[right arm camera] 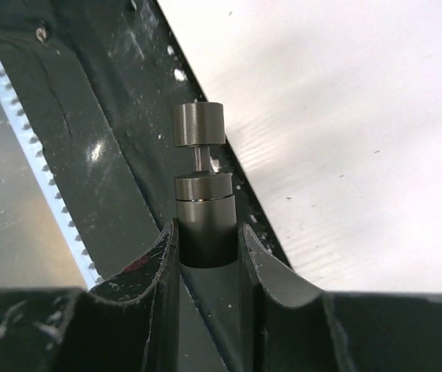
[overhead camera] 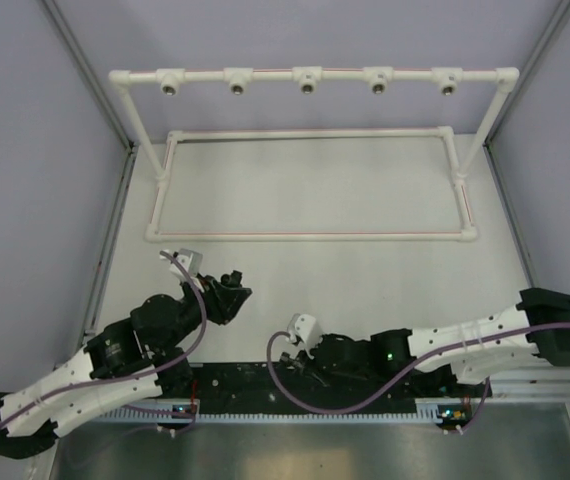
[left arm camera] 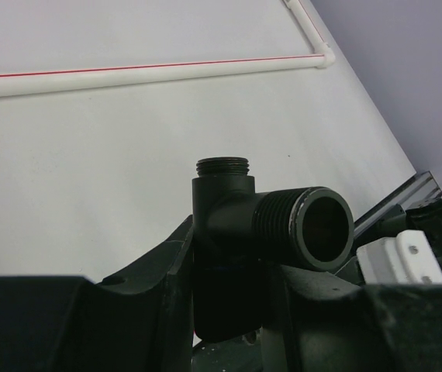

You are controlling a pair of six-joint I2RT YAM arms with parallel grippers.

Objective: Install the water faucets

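In the left wrist view a dark faucet body (left arm camera: 225, 205) stands upright, its threaded neck up and a wide threaded side opening facing right. My left gripper is shut on its lower part. From above, that left gripper (overhead camera: 231, 292) is over the left part of the white board. The right wrist view shows a dark cylindrical faucet part (right arm camera: 205, 221) with a thin stem and a round cap, clamped in my shut right gripper. White pipework (overhead camera: 285, 76) with several open tee sockets (overhead camera: 307, 86) spans the back.
A lower white pipe frame (overhead camera: 315, 237) rests on the board between the grippers and the raised pipe. Along the front runs a black strip (overhead camera: 245, 388) beside a metal surface (overhead camera: 295, 450). Walls close off both sides. The board's middle and right are bare.
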